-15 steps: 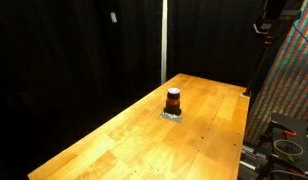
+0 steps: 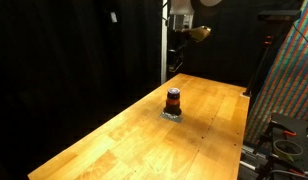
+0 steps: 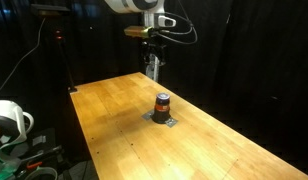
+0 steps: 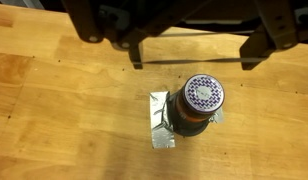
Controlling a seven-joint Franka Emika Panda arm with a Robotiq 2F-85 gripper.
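Upright on the wooden table stands a dark jar (image 2: 173, 100) with a reddish-orange band and a patterned lid; the wrist view looks down on its purple-and-white lid (image 4: 204, 93). Silver tape (image 4: 161, 120) lies at its base. My gripper is open, its fingers wide apart at the top of the wrist view, with only bare tabletop showing between them. In exterior view 1 the gripper (image 2: 175, 68) hangs in the air beyond the jar, near the table's far end. The second exterior view also has it (image 3: 151, 58) high and apart from the jar (image 3: 162, 105).
Bare wooden tabletop (image 3: 119, 95) surrounds the jar on all sides. Black curtains (image 2: 74, 60) hang behind the table. Dark equipment (image 2: 287, 148) stands off the table's right side in exterior view 1.
My arm has come into exterior view 1 from the upper right, moving left until the gripper hangs beyond the jar. The jar has stayed where it was.
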